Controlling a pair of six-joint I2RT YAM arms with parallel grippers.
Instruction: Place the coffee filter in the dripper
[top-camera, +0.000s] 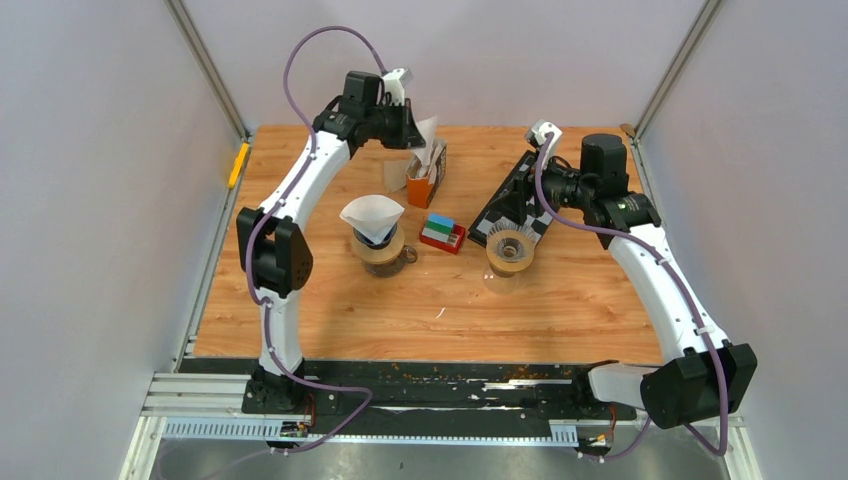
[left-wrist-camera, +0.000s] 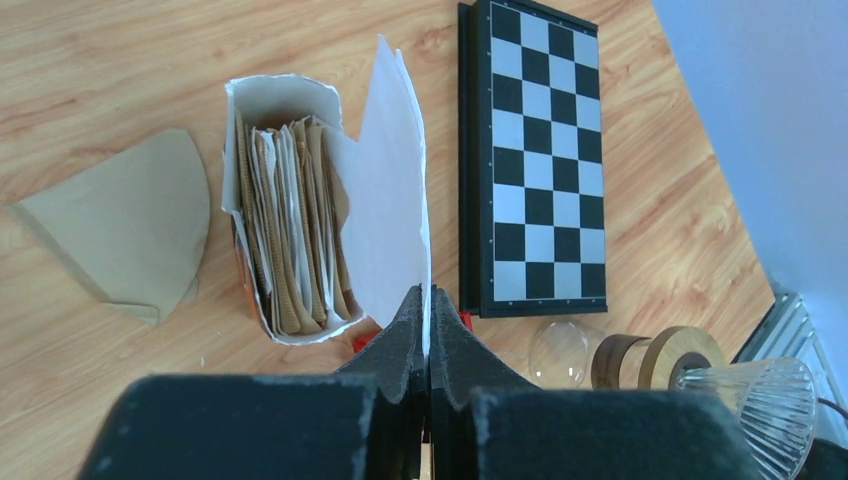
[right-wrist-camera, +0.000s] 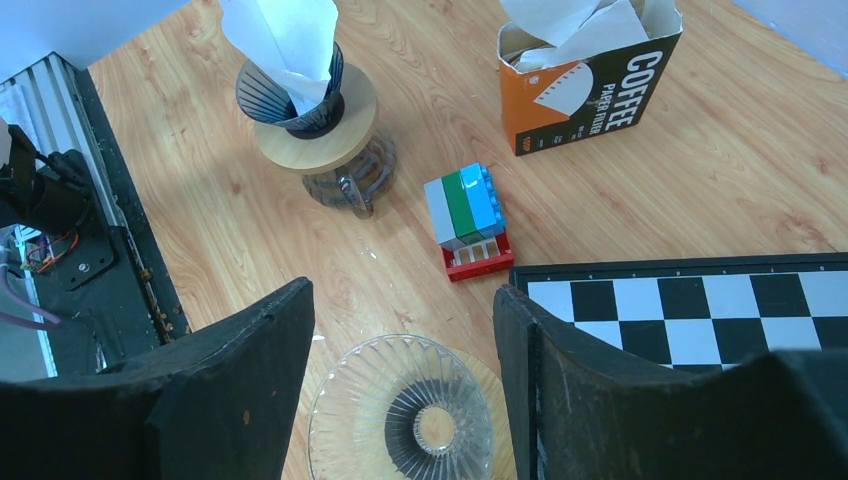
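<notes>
My left gripper is shut on a white paper filter, which stands upright between its fingertips beside the open filter box. Whether the paper's lower edge is clear of the box is hard to tell. A clear ribbed dripper on a wooden collar shows between the fingers of my right gripper, which stands open with nothing gripped. The dark dripper on a glass server has a white filter sitting in it.
A loose brown filter lies flat beside the box. Between the two drippers are toy blocks on a red base. A checkered board lies under the right gripper. The table's front stretch is clear.
</notes>
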